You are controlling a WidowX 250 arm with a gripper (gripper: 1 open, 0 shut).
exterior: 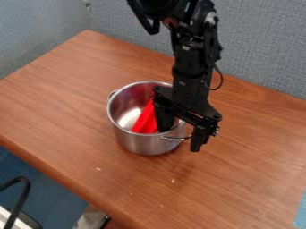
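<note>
A steel pot (127,136) with side handles stands on the wooden table. A red object (147,116) lies inside it, its right part hidden behind my arm. My black gripper (180,128) is over the right side of the pot, low at the rim beside the right handle, with its fingers open. Whether anything lies between the fingers is hard to see in the dark shapes.
The wooden table (72,80) is clear to the left and to the right of the pot. Grey partition walls stand behind it. A black cable and a metal piece lie off the table's front left edge.
</note>
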